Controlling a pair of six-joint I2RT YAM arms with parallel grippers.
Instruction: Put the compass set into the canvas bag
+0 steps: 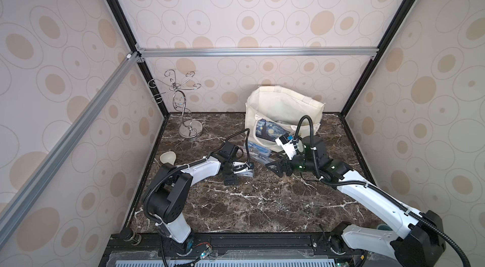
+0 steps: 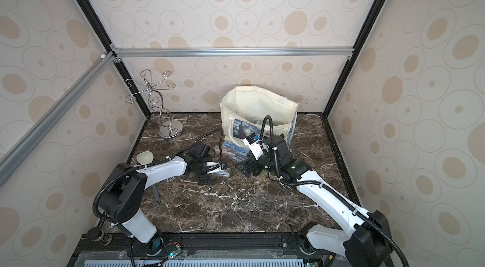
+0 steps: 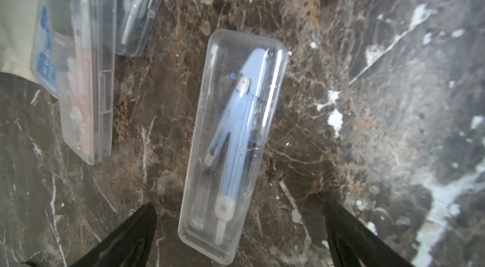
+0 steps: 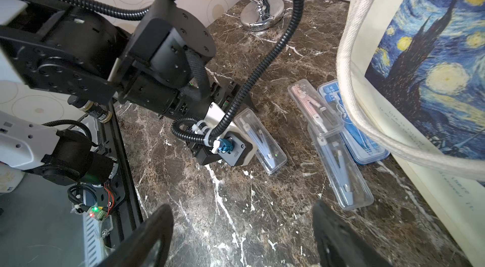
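A clear case [image 3: 232,145] holding a blue compass lies on the marble table beneath my open left gripper, which stands over it with fingers apart. To its side lie several more sets: a pink one [image 4: 313,105], another blue one [image 4: 341,176] and a blue packet [image 4: 361,140]. These lie at the foot of the cream canvas bag [image 1: 267,100], whose top is open and whose front has a Starry Night print. My right gripper stands open right of the sets, in front of the bag, nothing between its fingers.
A chrome stand [image 1: 191,128] is at the back left, and a white ladle [image 1: 167,158] lies at the left edge, partly hidden by the left arm. The front of the table is clear.
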